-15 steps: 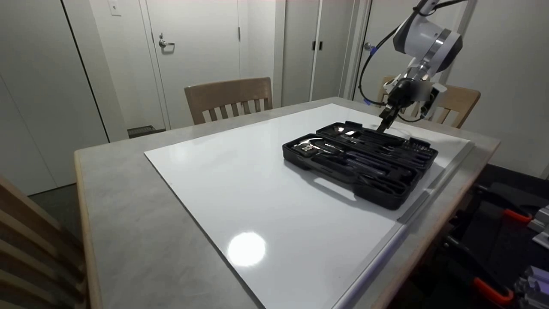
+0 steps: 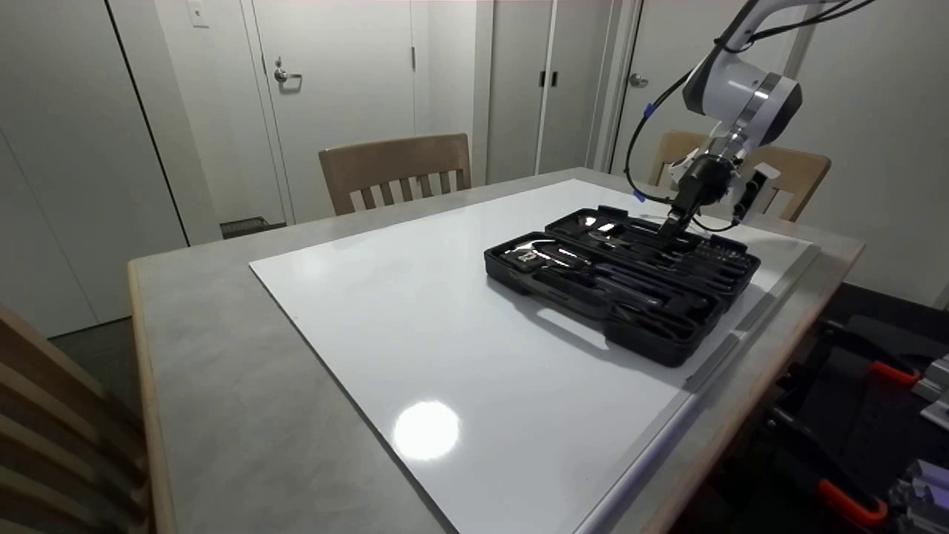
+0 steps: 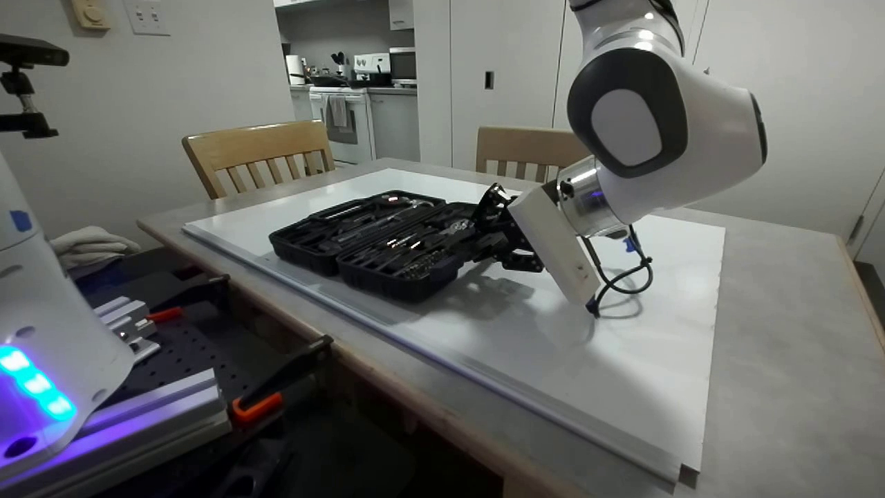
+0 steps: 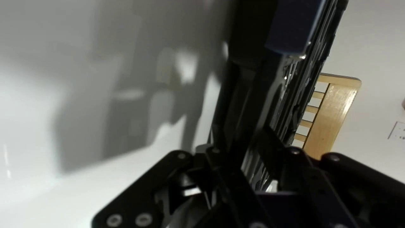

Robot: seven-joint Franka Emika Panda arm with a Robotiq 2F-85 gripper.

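Observation:
A black tool case (image 2: pixel 587 298) lies open and flat on the white board, with both halves facing up. Dark and shiny tools (image 3: pixel 390 224) fill its moulded slots. My gripper (image 2: pixel 673 224) reaches down at the far edge of the case in exterior view 1; from the other side, the black gripper (image 3: pixel 466 238) meets the near-right edge of the same half. In the wrist view the dark side of the case (image 4: pixel 243 91) runs upward from between the finger linkages. The fingertips blend into the black plastic, so their spacing and any hold on the edge are unclear.
The white board (image 2: pixel 382 329) is bare to the left of the case and in front of it. Wooden chairs (image 2: pixel 400 169) stand round the table. A cable loop (image 3: pixel 626 286) hangs beside the wrist, close above the board.
My gripper has lowered and shifted slightly right in exterior view 1, onto the case's far edge.

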